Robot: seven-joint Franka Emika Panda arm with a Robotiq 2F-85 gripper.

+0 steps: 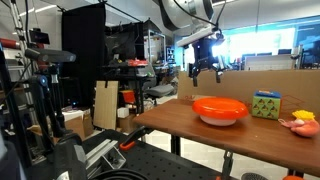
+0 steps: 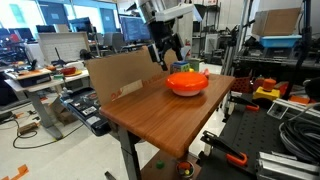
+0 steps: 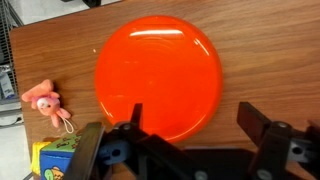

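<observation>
A round orange-red lid or plate (image 1: 221, 106) rests on top of a white bowl (image 1: 220, 121) on the wooden table. From above, in the wrist view, the orange disc (image 3: 158, 75) fills the middle and hides whatever lies beneath it. My gripper (image 1: 207, 82) hangs above the disc, apart from it, pointing down. In the wrist view its two dark fingers (image 3: 258, 124) stand wide apart at the lower edge, with only the disc and table showing between them. The second exterior view has the gripper (image 2: 171, 60) over the disc's far side.
A green and blue box (image 1: 266, 105) with yellow sides stands behind the bowl. A pink plush toy (image 3: 45, 100) lies near the table's edge, beside the box. The wooden table (image 2: 150, 115) is bare in its near part.
</observation>
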